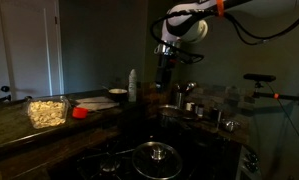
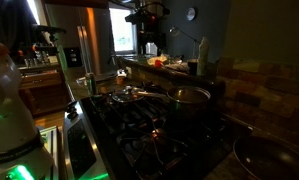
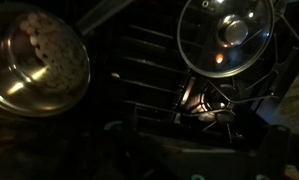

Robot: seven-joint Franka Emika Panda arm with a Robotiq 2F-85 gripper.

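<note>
My gripper [image 1: 163,82] hangs high above the back of the stove, pointing down. Its fingers are dark and blurred along the bottom of the wrist view, so whether the gripper is open or shut and anything between them are unclear. A glass lid [image 1: 157,160] with a knob lies on the stove's front; the wrist view shows this round lid [image 3: 229,35] at the top right. At that view's left is a shiny metal pot [image 3: 11,92] with pale pieces of food inside. In the other exterior view, a pot [image 2: 189,97] stands on the stove.
A clear container of pale food [image 1: 48,112], a red cup [image 1: 80,112], a bowl [image 1: 118,93] and a bottle [image 1: 132,85] stand on the counter [image 1: 19,135]. Upright utensils [image 1: 180,98] are behind the stove. A dark pan [image 2: 274,158] sits at the near right.
</note>
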